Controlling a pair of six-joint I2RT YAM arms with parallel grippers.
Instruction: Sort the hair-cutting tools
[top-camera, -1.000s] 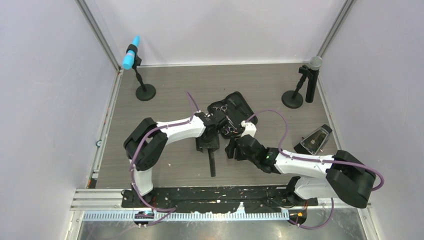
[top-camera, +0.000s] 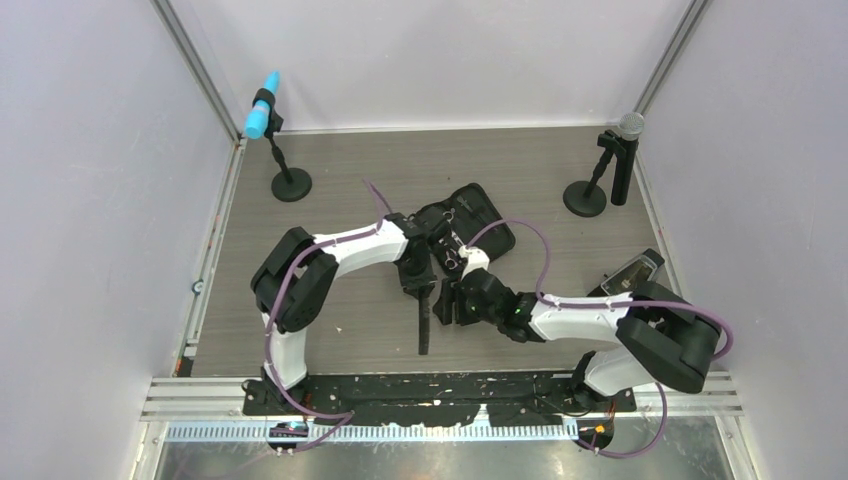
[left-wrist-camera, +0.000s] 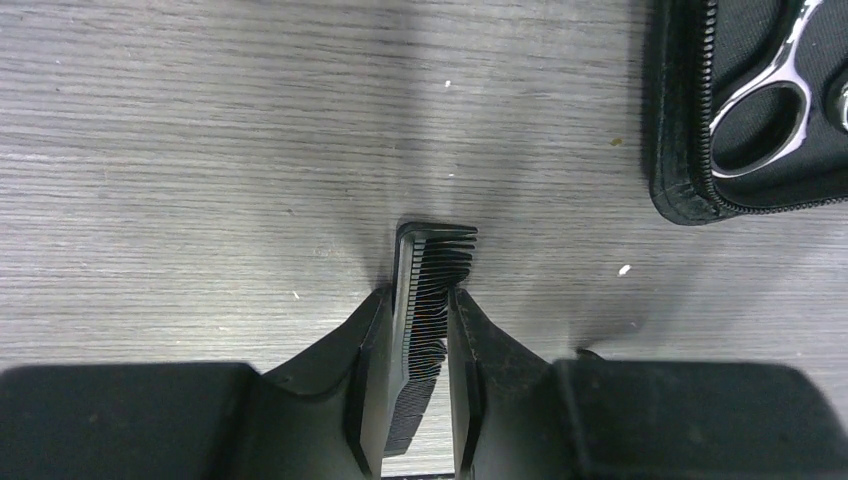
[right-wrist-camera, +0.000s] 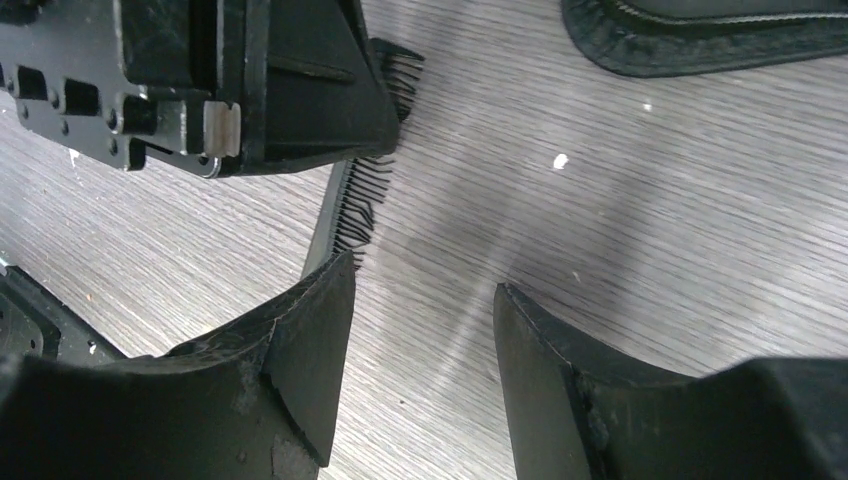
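A black comb (left-wrist-camera: 410, 400) lies on the grey tabletop. My left gripper is over its upper part, fingertips either side of it and close together; whether they grip it is unclear. My right gripper stands open beside the comb, low over the table. The black zip case (top-camera: 478, 215) lies open behind the grippers, with silver scissors (left-wrist-camera: 770, 120) in it.
A dark device (top-camera: 630, 277) lies at the right edge. Stands holding a blue cylinder (top-camera: 260, 110) and a microphone (top-camera: 624, 160) are at the back left and back right. The table's left side is clear.
My right arm has moved left toward the comb and left gripper. The left arm has shifted slightly, and the comb's visible strip has moved very little.
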